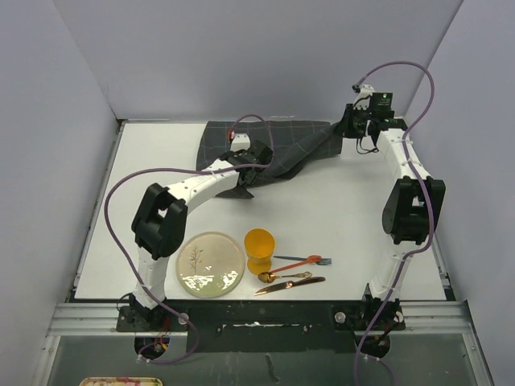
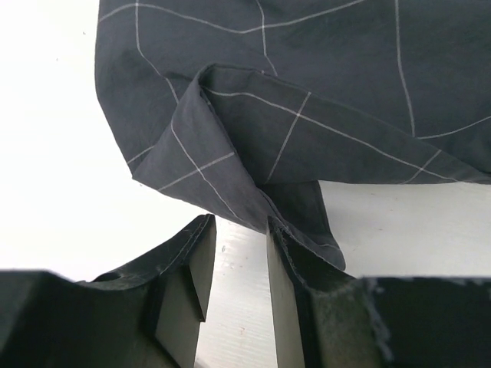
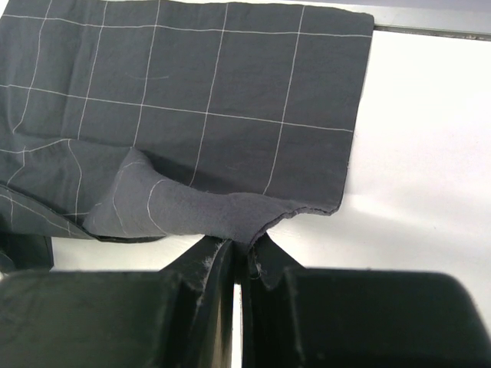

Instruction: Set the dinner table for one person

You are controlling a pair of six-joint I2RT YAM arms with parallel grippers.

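Observation:
A dark grey placemat cloth with thin white lines (image 1: pixel 282 135) lies at the back of the white table, its near left part folded over, as the left wrist view shows. My right gripper is shut on the cloth's near right edge, which is bunched and lifted. Above the folded near left part, my left gripper is part open, with a tip of cloth behind its fingertips and nothing clearly held. Near the front edge are a plate (image 1: pixel 211 264), an orange cup (image 1: pixel 259 248), a fork (image 1: pixel 323 260), a spoon (image 1: pixel 267 277) and a knife (image 1: pixel 291 285).
Walls close in the table (image 1: pixel 354 217) at the back and both sides. Its middle and right are clear. An orange-handled utensil (image 1: pixel 310 260) lies across the fork. A tray (image 1: pixel 121 381) shows at the bottom edge.

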